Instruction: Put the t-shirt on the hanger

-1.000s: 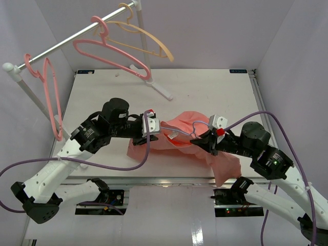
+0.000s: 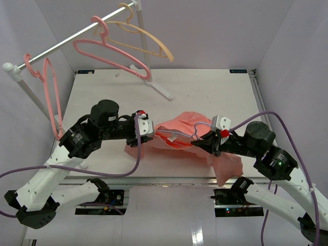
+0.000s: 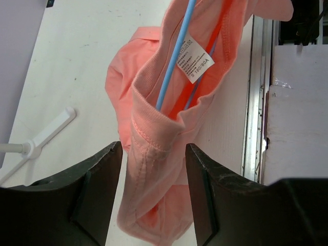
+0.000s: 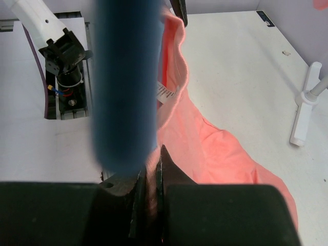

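The pink t-shirt point(image 2: 184, 123) is lifted over the table, a blue hanger point(image 2: 174, 132) inside its open neck, with a white label showing. My right gripper is shut on the shirt's fabric beside the hanger, whose blurred blue part point(image 4: 123, 82) fills much of the right wrist view. My left gripper stands open around a folded end of the shirt point(image 3: 154, 133) at the hanger's other end; the top view cannot show whether its fingers touch the cloth.
A rack rail point(image 2: 69, 37) with pink and yellow hangers stands at the upper left, its white foot point(image 2: 159, 89) on the table point(image 2: 215, 87). The back of the table is clear except for the rack's white foot.
The left arm has drawn back slightly left from where it was about a second ago. The right gripper and shirt shifted slightly.
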